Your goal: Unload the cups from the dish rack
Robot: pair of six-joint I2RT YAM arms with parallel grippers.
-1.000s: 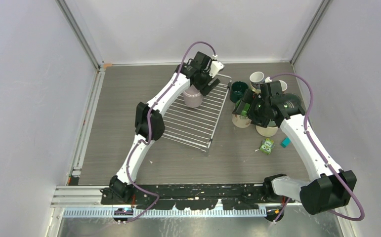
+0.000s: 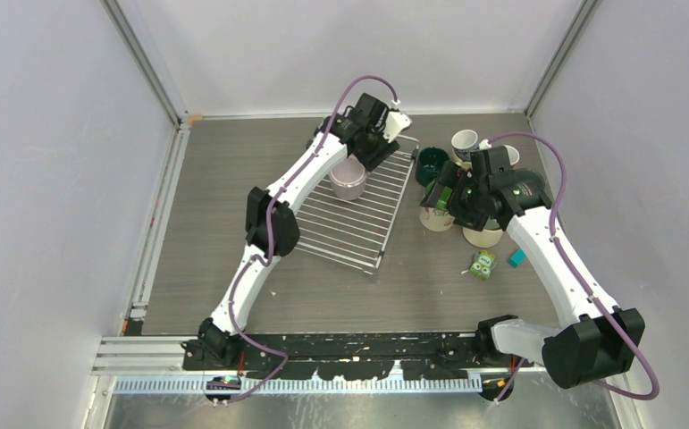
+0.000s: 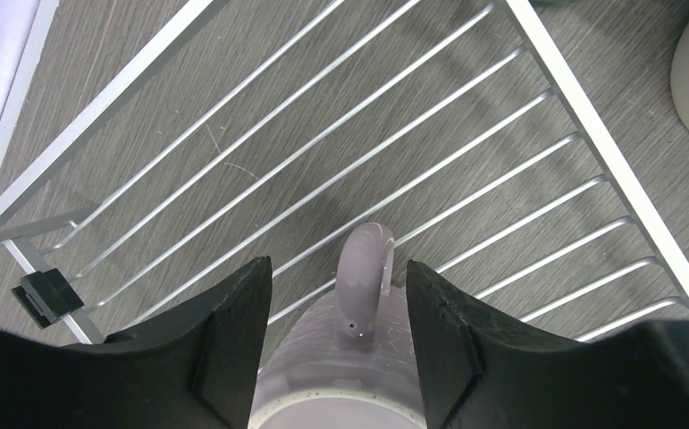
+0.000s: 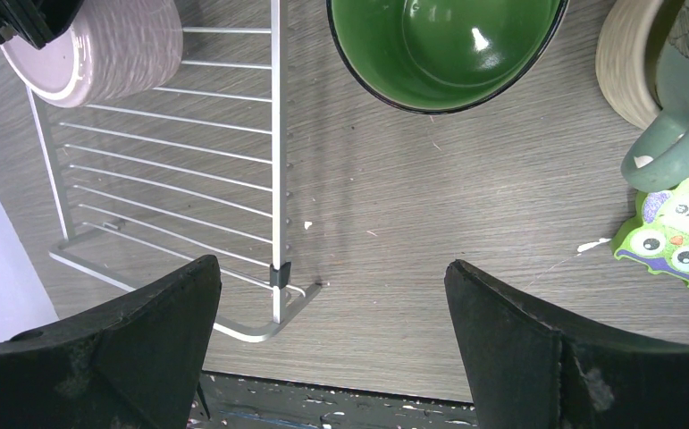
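Observation:
One pale lilac cup (image 2: 348, 179) stands upside down on the white wire dish rack (image 2: 345, 231). In the left wrist view the cup's handle (image 3: 362, 277) points up between the fingers of my left gripper. Those fingers stand part open, with a gap on both sides of the handle. Over the cups at the right, my right gripper hangs wide open with nothing between its fingers. The right wrist view shows the lilac cup (image 4: 135, 49) at upper left, partly covered by the left gripper.
Right of the rack stand a dark green cup (image 2: 431, 165), a white cup (image 2: 465, 141), a cream cup (image 2: 435, 219) and others, partly under the right arm. A green owl toy (image 2: 483, 264) and a blue block (image 2: 516, 257) lie in front. Table left of the rack is clear.
My left gripper has shifted slightly to the right over the cup, and its fingers have drawn closer together. The right arm and the cup look still.

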